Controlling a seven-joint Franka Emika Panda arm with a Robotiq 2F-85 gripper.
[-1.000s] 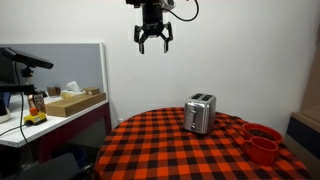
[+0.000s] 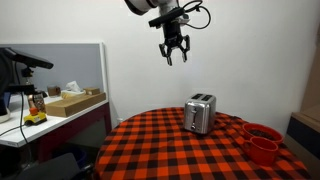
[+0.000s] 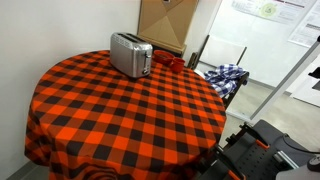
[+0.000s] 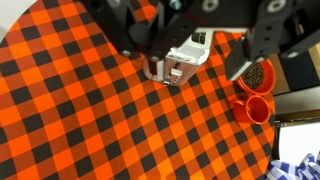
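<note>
A silver two-slot toaster (image 2: 200, 114) stands upright on the round table with its red and black checkered cloth (image 2: 150, 150). My gripper (image 2: 177, 61) hangs high above the table, clear of the toaster and slightly to its left in exterior view 1. Its fingers are apart with nothing visible between them. In the wrist view the toaster (image 4: 172, 70) lies below the gripper, partly hidden by it. Exterior view 2 shows the toaster (image 3: 131, 56) near the table's back edge, but no gripper.
To the toaster's right are a red bowl (image 4: 265, 76) with brown contents and a red cup (image 4: 257, 109). A side table at left holds a cardboard box (image 2: 76, 104). Blue-and-white cloth (image 3: 222, 76) lies beyond the table. Much of the tabletop is clear.
My gripper has moved right and a little lower in exterior view 1, and its fingers appear closer together. The toaster and red dishes have stayed put.
</note>
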